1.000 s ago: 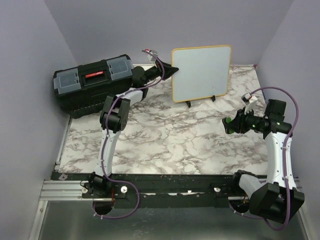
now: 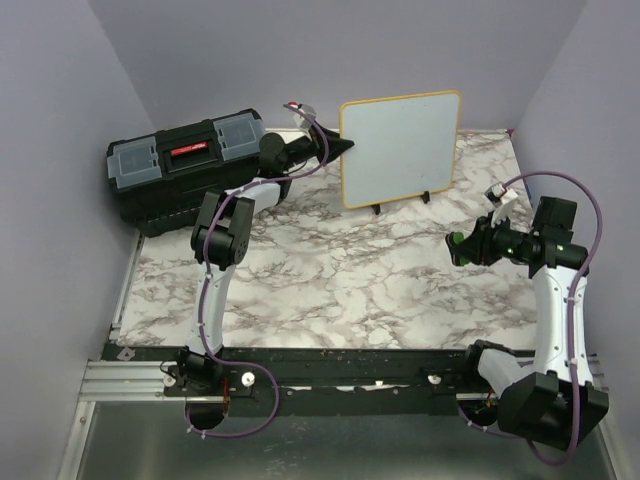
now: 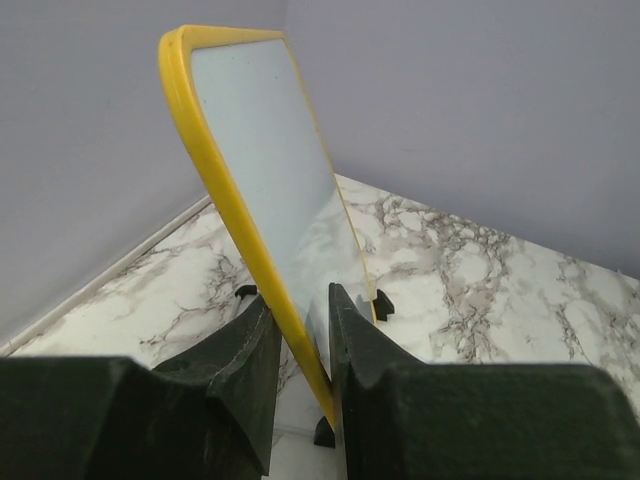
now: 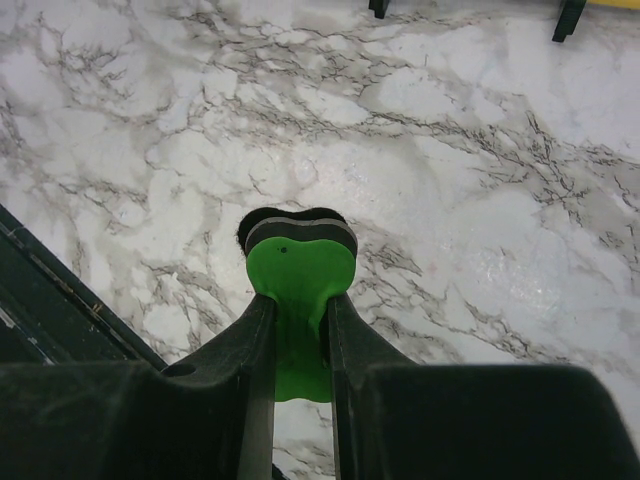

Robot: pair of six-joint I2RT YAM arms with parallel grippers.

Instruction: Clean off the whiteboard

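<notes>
The whiteboard (image 2: 400,145), white with a yellow frame, stands tilted on dark feet at the back of the marble table. My left gripper (image 2: 345,146) is at its left side. In the left wrist view the yellow edge (image 3: 245,225) runs between the gripper's dark fingers, which are shut on it. No marks can be made out on the white face. Well in front and to the right of the board, my right gripper (image 2: 470,248) is shut on the eraser (image 4: 300,270), which has a green grip and a dark pad pointing away from the fingers.
A black toolbox (image 2: 185,165) with grey lid compartments stands at the back left, close to the left arm. The marble table (image 2: 330,280) is bare in the middle, and grey walls close in the back and sides.
The left gripper and the whiteboard's left edge have shifted slightly to the left together, with the board tilting a little. The right gripper, still with the eraser, has hardly moved.
</notes>
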